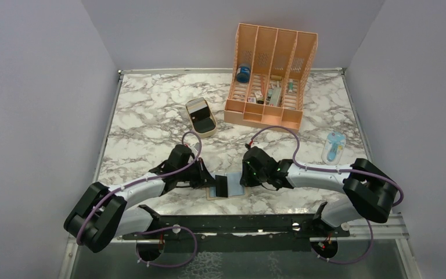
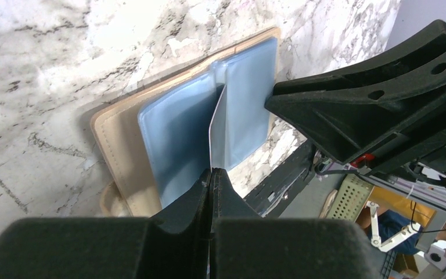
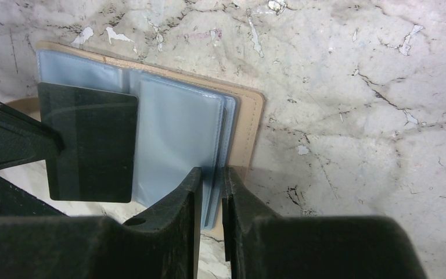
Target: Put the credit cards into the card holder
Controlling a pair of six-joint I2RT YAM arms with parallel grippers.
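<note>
The open card holder (image 3: 247,139) lies on the marble table, beige-edged with bluish clear sleeves. A black card (image 3: 93,142) stands tilted over its sleeves, flat-on in the right wrist view and nearly edge-on in the left wrist view. My left gripper is shut on the card's near edge. The card's lower edge meets the sleeves near the middle fold; whether it is inside a pocket cannot be told. At the holder's right side, my right gripper is shut on the outer edge of the clear sleeves (image 3: 180,128).
A small open case (image 1: 201,117) with a dark inside sits behind the arms. Farther back stands an orange divided organizer (image 1: 262,117) holding several items. A blue-and-clear package (image 1: 333,147) lies at the right. Bare marble surrounds the holder's back side.
</note>
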